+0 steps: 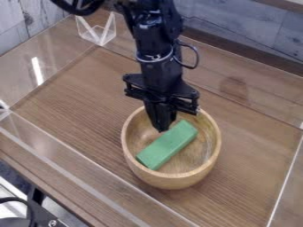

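A round light wooden bowl (140, 168) stands on the wooden table, holding a green rectangular block (168, 145) that lies at a slant inside it. The black gripper (168, 121) hangs point-down over the back of the bowl, just above and behind the block's upper end. Its tips are dark and small, and I cannot tell whether they are open or shut.
The wooden tabletop (71, 106) is clear to the left and right of the bowl. A small clear plastic piece (98, 27) is at the back left. Cables lie off the table at the lower left.
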